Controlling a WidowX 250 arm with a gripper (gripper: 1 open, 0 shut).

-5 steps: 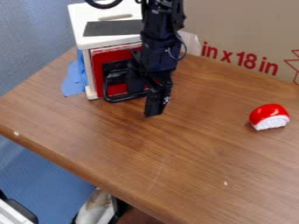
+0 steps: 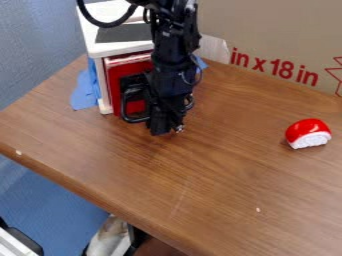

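Note:
The black robot arm hangs down from the top centre, and its gripper [image 2: 168, 122] is low over the wooden table at the front of a white and red box-like appliance [image 2: 114, 74], beside a black handle or frame at its front. The arm hides part of the appliance, and whether the fingers are open or shut is unclear. A red and white rounded object [image 2: 306, 132] lies on the right side of the table.
A blue cloth [image 2: 84, 89] lies behind and left of the appliance. A cardboard box [image 2: 281, 40] stands at the back. The middle and front of the wooden table [image 2: 174, 190] are clear.
The gripper has moved slightly left, closer to the appliance's front, since about a second ago. The red and white object has not visibly moved.

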